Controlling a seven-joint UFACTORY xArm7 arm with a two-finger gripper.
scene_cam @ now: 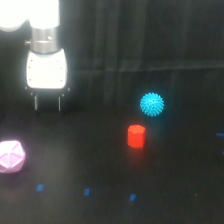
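My gripper [48,103] hangs at the upper left, pointing down. Its two thin fingers stand wide apart, and the space between them is empty. Right of centre is a small red block [136,137] with an angular outline. Just above and right of it in the picture sits a light-blue spiky ball [152,104]; a narrow dark gap shows between the two. At the left edge lies a pale pink faceted ball [11,156], lower in the picture than my gripper. None of these objects touches the fingers.
Small blue marks [87,191] dot the dark surface along the front, and another mark [220,134] is at the right edge. A dark curtain [115,50] closes off the back. Between the pink ball and the red block the surface is clear.
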